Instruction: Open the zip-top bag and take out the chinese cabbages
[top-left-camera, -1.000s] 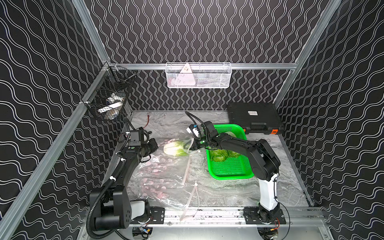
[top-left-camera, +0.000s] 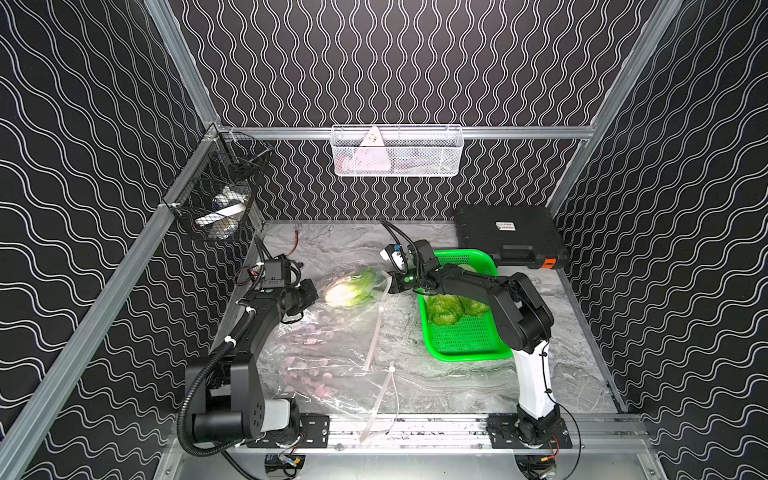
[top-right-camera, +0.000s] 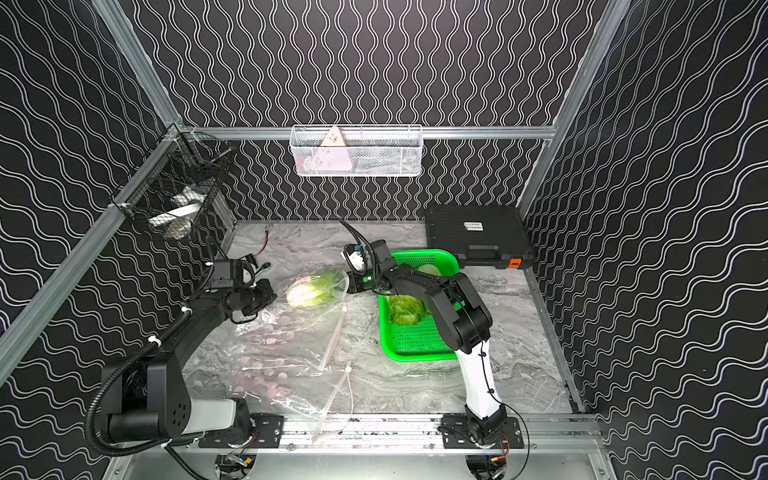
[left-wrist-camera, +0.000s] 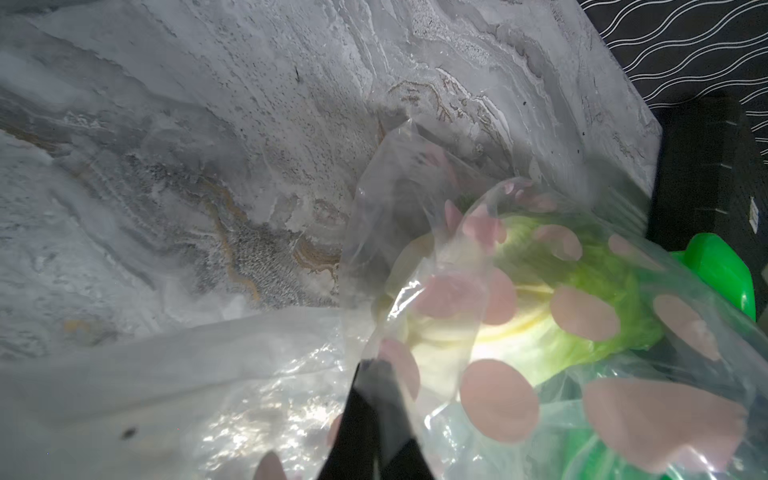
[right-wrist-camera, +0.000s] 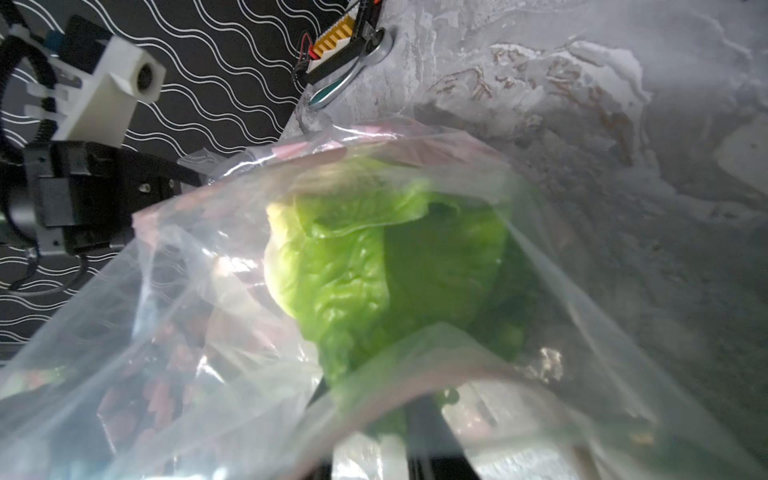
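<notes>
A pale-green cabbage (top-left-camera: 350, 289) lies inside a clear, pink-spotted zip bag (top-left-camera: 328, 376) on the counter. At the bag's left end is my left gripper (top-left-camera: 310, 292), shut, with thin film at its fingertips in the left wrist view; whether film is between them is unclear. Across the bag, my right gripper (top-right-camera: 353, 281) is at the mouth by the cabbage's leafy end. In the right wrist view the bag film and leaves (right-wrist-camera: 344, 272) cover much of its fingers, so its hold cannot be made out.
A green basket (top-left-camera: 464, 345) with leafy greens stands right of the bag, under my right arm. A black case (top-left-camera: 508, 232) lies behind it. A white wire basket (top-left-camera: 416, 156) hangs on the back rail, a black one (top-left-camera: 216, 200) at left. The back-left counter is largely clear.
The cabbage and bag mouth have shifted slightly up and back. My right gripper has lowered a little, the left arm has moved slightly, and the green basket sits slightly further right.
</notes>
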